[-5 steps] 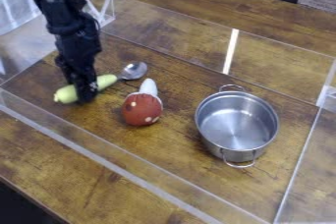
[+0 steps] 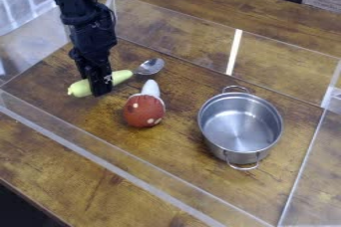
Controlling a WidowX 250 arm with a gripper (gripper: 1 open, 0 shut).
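My gripper point(image 2: 94, 80) reaches down from the upper left, shut on a pale green elongated object point(image 2: 120, 77) at the left of the table. It is the handle of a metal spoon, and right of it lies a toy mushroom with a small white stem point(image 2: 152, 90) and a red, round cap.
A steel pot point(image 2: 240, 125) with handles stands to the right on the wooden table point(image 2: 80, 161). The back and front of the table are mostly clear.
Over the last second my gripper and the green object have shifted about, most recently back and to the right.
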